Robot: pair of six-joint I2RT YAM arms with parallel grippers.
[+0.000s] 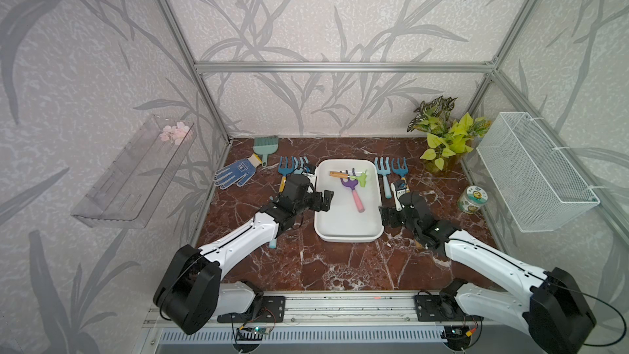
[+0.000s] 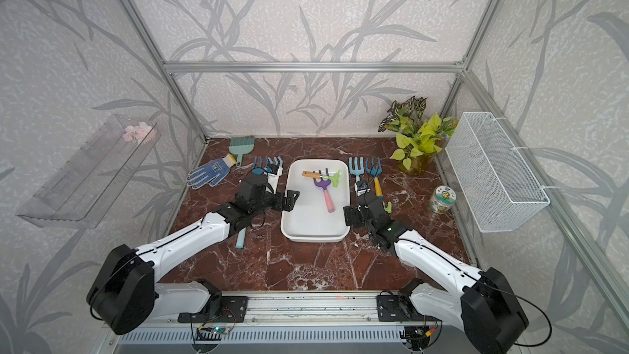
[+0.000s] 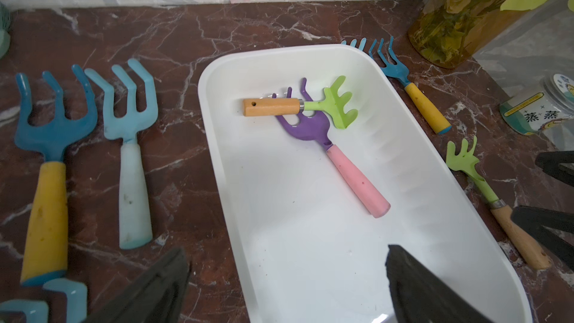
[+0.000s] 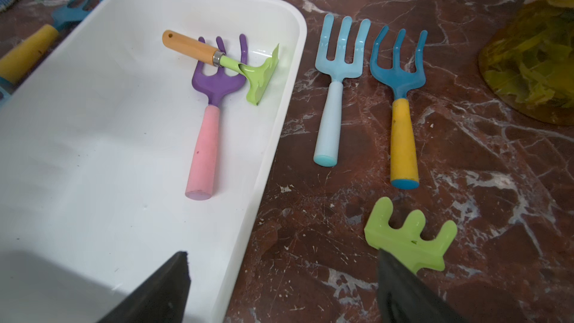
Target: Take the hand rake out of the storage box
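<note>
The white storage box (image 1: pixel 331 223) holds a purple rake (image 3: pixel 308 128) with pink handle (image 3: pixel 355 179), and across its tines a small green rake (image 3: pixel 340 107) with wooden handle (image 4: pixel 188 45). My left gripper is open over the box's left side, with nothing between its fingers. My right gripper is open at the box's right wall, also empty.
Several other rakes lie on the marble table (image 4: pixel 508 173) on both sides of the box. A plant (image 1: pixel 445 137) and jar (image 1: pixel 471 200) stand at the right, a glove (image 1: pixel 234 171) and dustpan (image 1: pixel 265 146) at the back left.
</note>
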